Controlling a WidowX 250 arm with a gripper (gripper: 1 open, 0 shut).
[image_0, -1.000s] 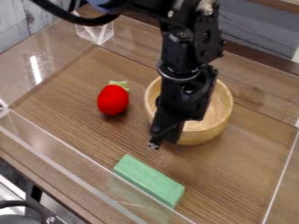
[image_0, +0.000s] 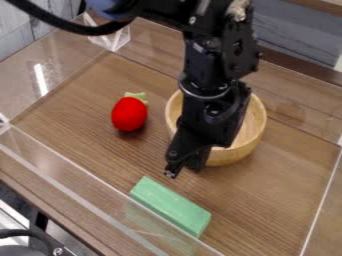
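Observation:
My black gripper (image_0: 187, 150) hangs over the front left part of a tan wooden bowl (image_0: 241, 140), its fingers angled down and left near the rim. It hides much of the bowl. The fingers look close together, and I see nothing held between them. A red tomato-like object (image_0: 130, 114) with a green top lies left of the bowl. A pale green bar (image_0: 171, 205) lies in front of the gripper.
The wooden table (image_0: 267, 210) is clear at the right and at the far left. A pale rail runs along the left edge, and dark cables show at the lower left corner.
The gripper has shifted very slightly over the bowl. The bowl, red object and green bar look unmoved.

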